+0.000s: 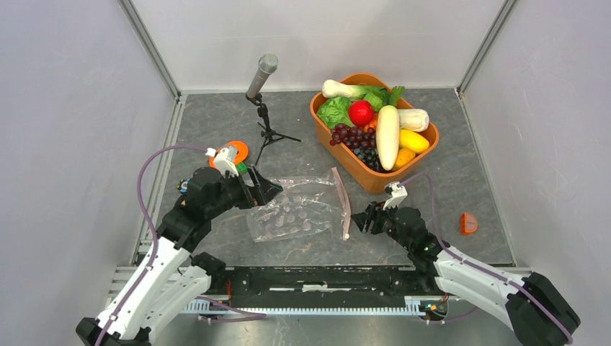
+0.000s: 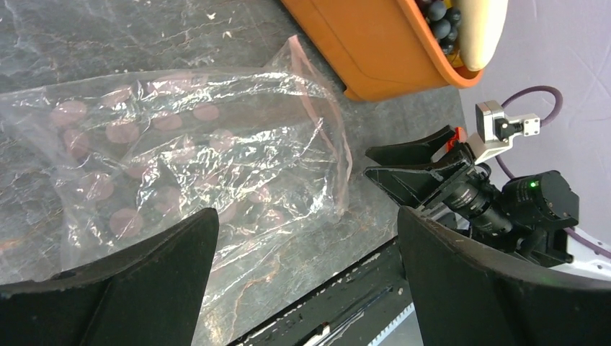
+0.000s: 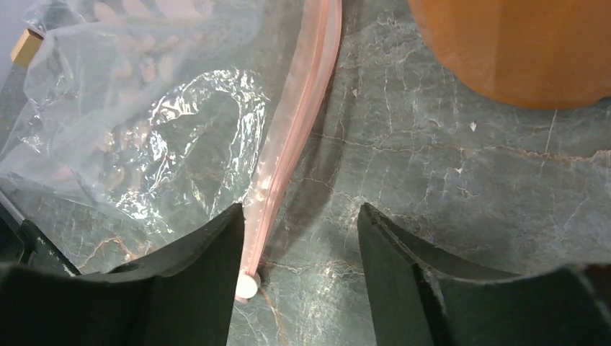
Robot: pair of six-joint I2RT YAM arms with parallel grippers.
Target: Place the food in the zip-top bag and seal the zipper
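Note:
The clear zip top bag (image 1: 302, 209) lies flat on the grey counter, with nothing visible inside but its printed dots. Its pink zipper (image 3: 299, 119) runs along the right edge, and a white slider (image 3: 247, 286) sits at the near end. Above the bag's upper left part is my left gripper (image 1: 268, 193), open and empty. My right gripper (image 1: 362, 222) is also open, just right of the zipper's near end; in the right wrist view the slider shows beside its left finger (image 3: 209, 263). An orange slice (image 1: 468, 223), perhaps food, rests at the far right.
An orange basket (image 1: 346, 160) heaped with vegetables and fruit stands behind the zipper side. A microphone (image 1: 267, 65) on a small tripod is at the back left, near an orange ring-shaped item (image 1: 241, 151). Bare counter lies between bag and orange slice.

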